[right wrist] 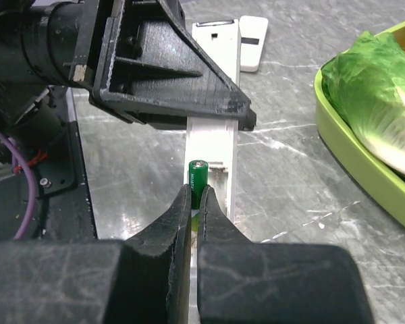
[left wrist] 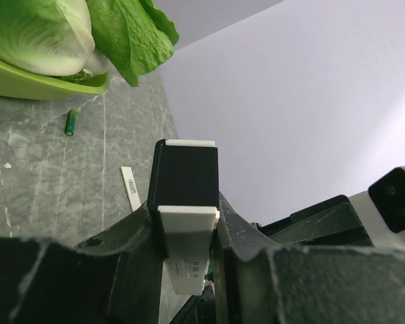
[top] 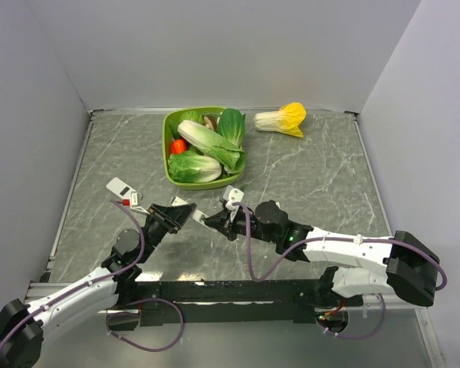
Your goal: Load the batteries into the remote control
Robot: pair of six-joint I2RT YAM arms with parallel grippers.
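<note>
The white remote [right wrist: 210, 138] is clamped in my left gripper [top: 192, 211], which is shut on its body, with its battery side facing the right wrist camera. A green battery [right wrist: 198, 177] shows at the tips of my right gripper, over the remote's open compartment [right wrist: 218, 181]. Those fingers are shut; whether they pinch the battery or only press against it cannot be made out. The fingertips hide its lower end and how it is seated. Another green battery [left wrist: 71, 122] lies on the table, and a thin white strip [left wrist: 130, 187], perhaps the cover, lies near it.
A green basket of vegetables [top: 169, 157] stands behind both grippers. A yellow-and-white vegetable [top: 282, 119] lies at the back right. Another white remote-like object [top: 121, 188] rests beyond the left arm. Open table extends to the right.
</note>
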